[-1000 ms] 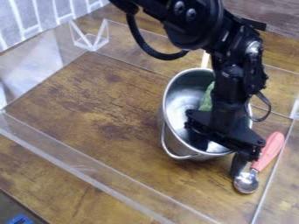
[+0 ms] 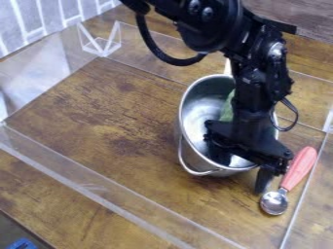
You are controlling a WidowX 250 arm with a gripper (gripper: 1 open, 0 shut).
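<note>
A steel pot (image 2: 196, 122) with a wire handle stands on the wooden surface, a green item (image 2: 224, 109) partly visible inside it. My black gripper (image 2: 247, 165) is low over the pot's front right, reaching across its rim and hiding much of the interior; its dark fingers blend together, and what lies between them is hidden. An ice cream scoop (image 2: 297, 170) with a pink handle and metal head lies to the right of the pot, close to my gripper.
A clear plastic barrier (image 2: 113, 213) borders the wooden surface (image 2: 97, 126). The left half of the surface is mostly bare. A blue object (image 2: 18, 243) sits at the lower left corner.
My gripper has shifted very slightly; the pot and scoop look unchanged.
</note>
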